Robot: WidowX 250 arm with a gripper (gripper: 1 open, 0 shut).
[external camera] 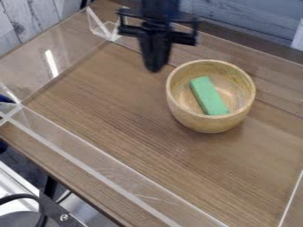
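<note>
A round wooden bowl (183,105) sits right of centre on the wooden table (112,133), with a mint-green rectangular block (208,96) lying inside it. The dark, blurred gripper (154,56) is raised above and left of the bowl, apart from it. It looks shut, with nothing visible between its blurred fingers.
Clear acrylic panels run along the left edge and corners of the table. A pale plank wall stands at the back right. A dark cable (42,211) loops at the lower left. The table's left and front areas are clear.
</note>
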